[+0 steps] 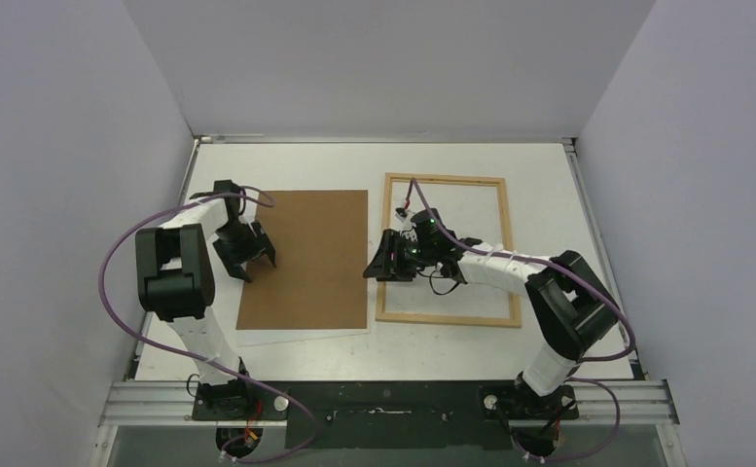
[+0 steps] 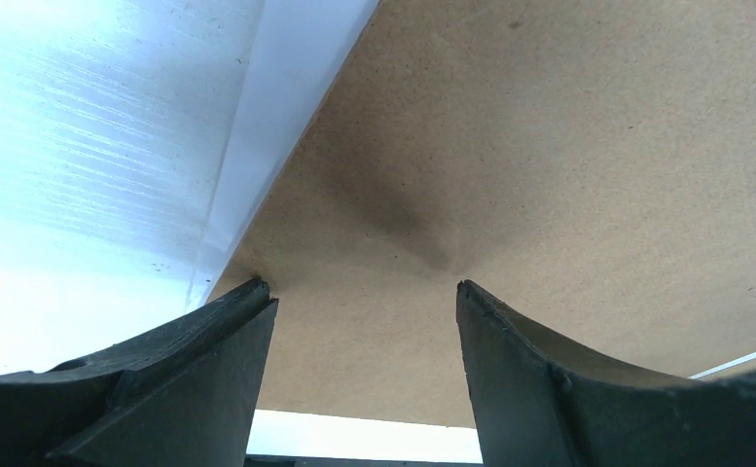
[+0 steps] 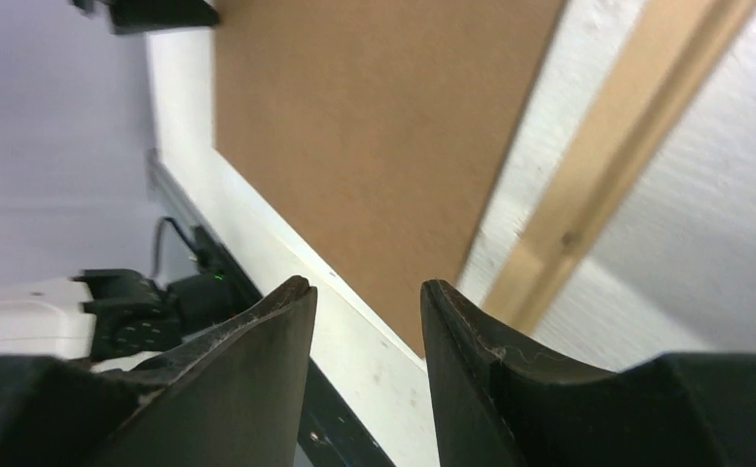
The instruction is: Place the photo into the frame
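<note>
A brown board (image 1: 306, 263) lies flat on the left of the table, a thin white sheet edge showing along its front. My left gripper is part open over the board's left edge, fingertips low at the board, nothing visible between them. The wooden frame (image 1: 447, 179) lies to the right, with a pale panel inside. My right gripper is part open above the gap between the board and the frame's left bar (image 3: 588, 185), with nothing seen held. Whether a photo is in view I cannot tell.
The white table (image 1: 383, 355) is clear along the front and back. The purple cables of both arms arch over them. Walls border the table on left, right and back.
</note>
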